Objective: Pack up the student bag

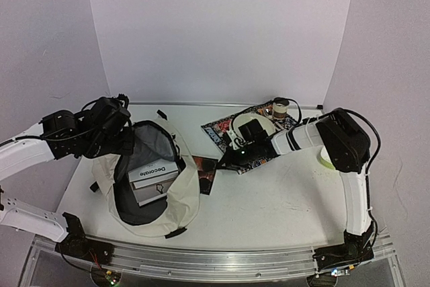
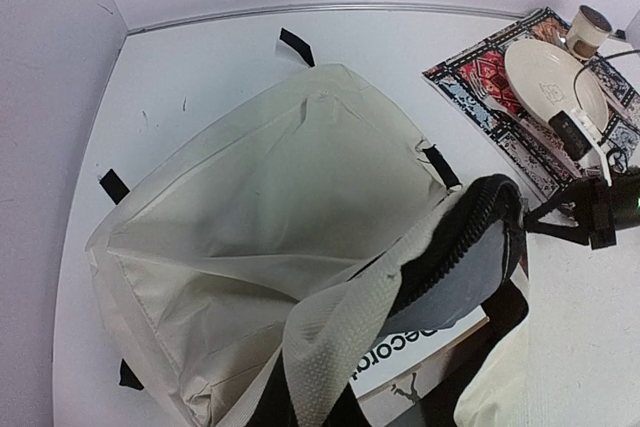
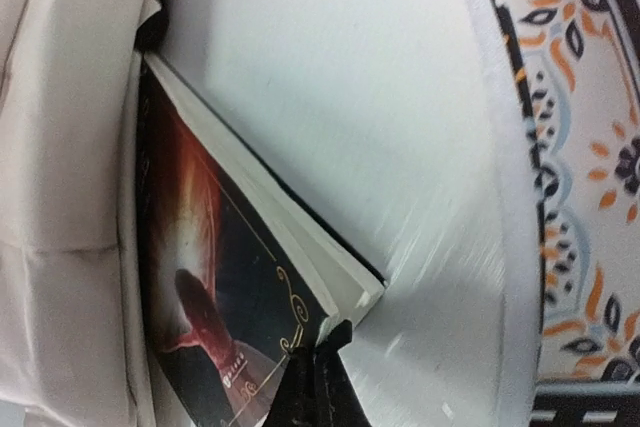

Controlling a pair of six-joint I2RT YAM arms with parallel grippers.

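Note:
The cream backpack [image 1: 183, 201] lies unzipped on the left of the table, its grey lining showing. Inside it rests a white box marked "Decorate" [image 1: 152, 173]. My left gripper is shut on the bag's cream edge, which runs between its fingers. A dark book with a reddish picture on its cover [image 3: 215, 277] lies against the bag's right side, partly covered by the bag in the top view. My right gripper is at the book's near corner with its fingers together; whether the corner is pinched between them is hidden.
To the right a patterned placemat [image 2: 490, 77] carries a white plate [image 2: 545, 82], a fork [image 2: 487, 95] and a lidded cup [image 2: 588, 32]. A green-rimmed bowl [image 1: 326, 158] sits by the right wall, partly behind the right arm. The front right of the table is clear.

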